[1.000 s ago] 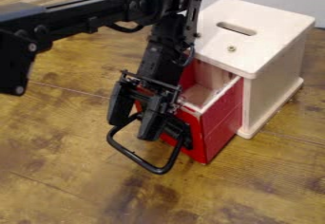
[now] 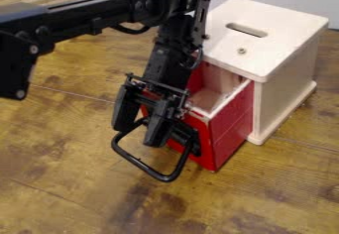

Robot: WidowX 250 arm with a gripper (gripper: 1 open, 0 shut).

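Note:
A black robot gripper [image 2: 159, 129] hangs down in front of a red drawer [image 2: 228, 131] that is pulled out from a cream wooden cabinet [image 2: 282, 89]. The gripper's lower parts overlap the drawer's front left, and a black looped bar sticks out toward the viewer. Whether the fingers are open or shut, or hold anything, is hidden by the gripper's body. The drawer's inside shows only in part, pale wood behind the arm.
The arm comes in from the upper left and covers the cabinet's left side. The wooden floor [image 2: 66, 169] is clear to the left and in front. The cabinet top has a slot and a small hole.

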